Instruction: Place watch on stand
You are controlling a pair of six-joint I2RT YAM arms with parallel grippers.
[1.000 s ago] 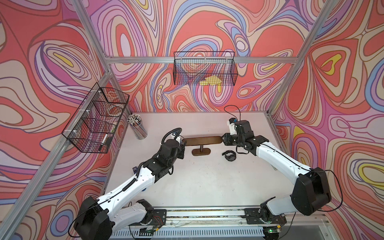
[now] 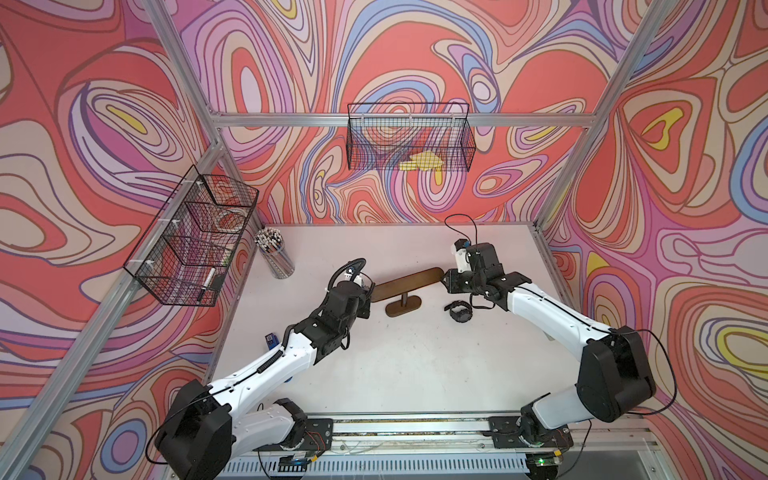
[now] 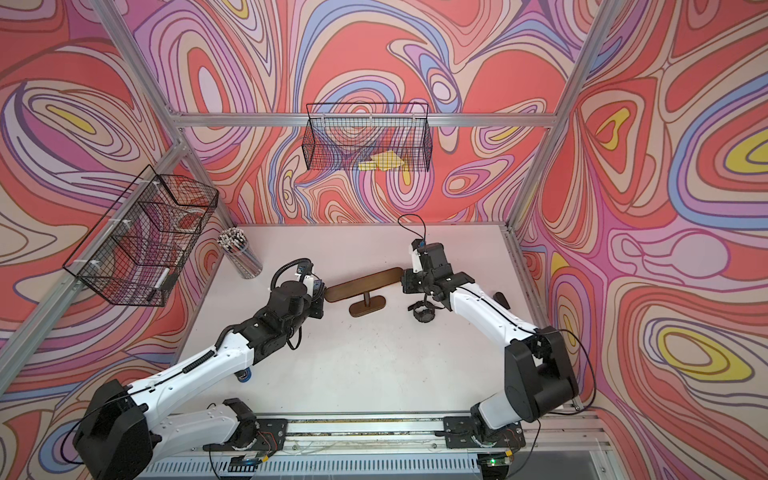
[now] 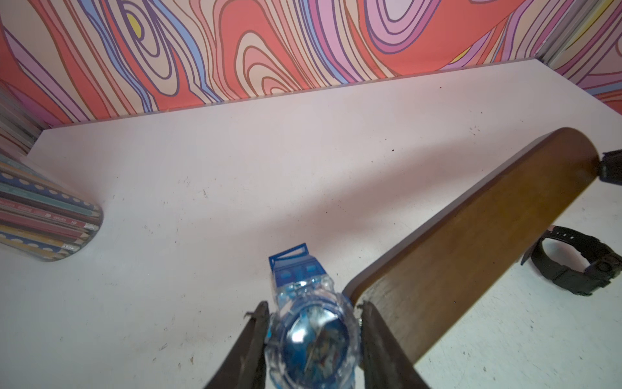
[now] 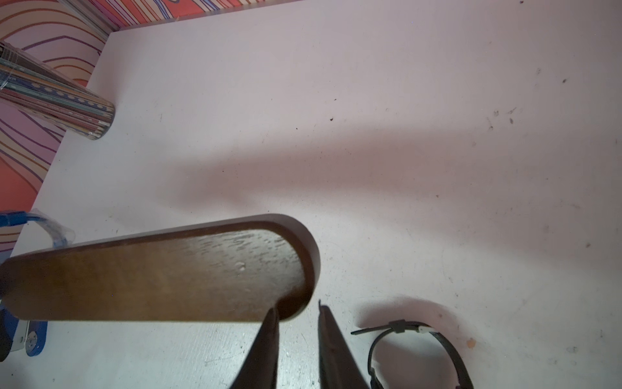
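Note:
A wooden stand [image 2: 404, 284] with a long bar and oval base stands mid-table between the grippers. My left gripper is shut on a translucent watch with a blue dial [image 4: 314, 340], at the left end of the bar. My right gripper is by the bar's right end; its fingertips look slightly parted, and whether they touch the wood is unclear. A black watch [image 4: 576, 272] lies on the table right of the stand, below the right gripper.
A pencil holder [image 2: 276, 256] stands at the back left. Blue items [image 3: 242, 374] lie at the front left, partly behind the left arm. Wire baskets [image 2: 408, 136] hang on the frame. The table's middle front is clear.
The stand has turned somewhat, its left end coming toward the front. My left gripper has moved slightly forward and right; my right gripper has shifted slightly.

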